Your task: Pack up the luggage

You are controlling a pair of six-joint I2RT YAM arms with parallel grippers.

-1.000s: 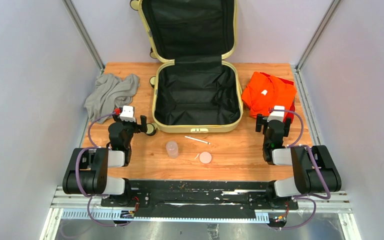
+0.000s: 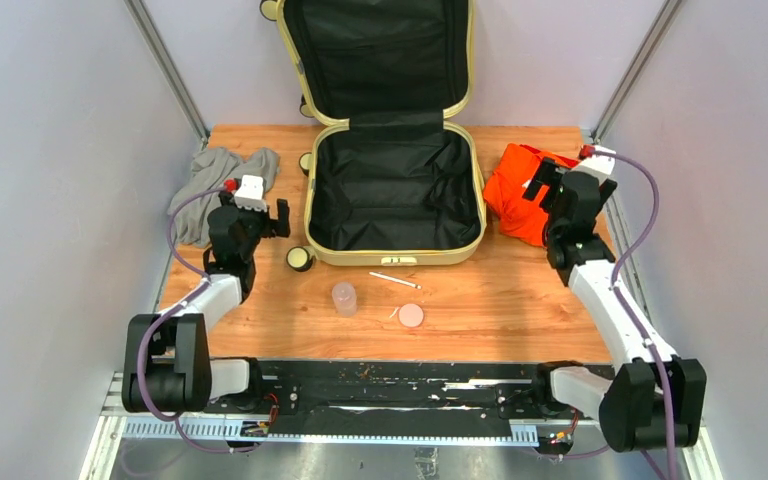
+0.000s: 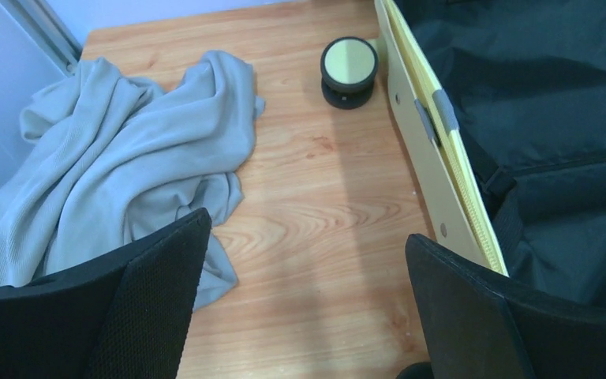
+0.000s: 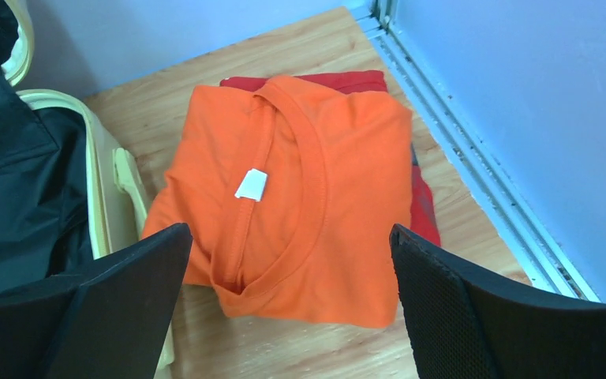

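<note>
The suitcase [image 2: 398,190] stands open and empty at the back middle, its dark lid raised against the wall. To its left lies a crumpled grey cloth [image 3: 138,150]; my left gripper [image 2: 257,213] hovers over the cloth's near right side, open and empty. An orange garment [image 4: 308,197] rests to the suitcase's right, on top of a red cloth [image 4: 347,81] that peeks out at its edges. Above the orange garment is my right gripper [image 2: 563,180], fingers wide apart with nothing between them. In the right wrist view the garment shows between and beyond the fingers.
In front of the suitcase lie a white stick [image 2: 396,280], a clear pinkish cup [image 2: 344,298] and a small pink disc [image 2: 411,316]. Suitcase wheels [image 3: 349,67] stick out on its left side. Bare table [image 2: 490,310] extends at front right.
My right arm has reached forward and slightly right, bringing its gripper over the orange garment. The left gripper has shifted a little forward, nearer the grey cloth. The items on the table look unmoved.
</note>
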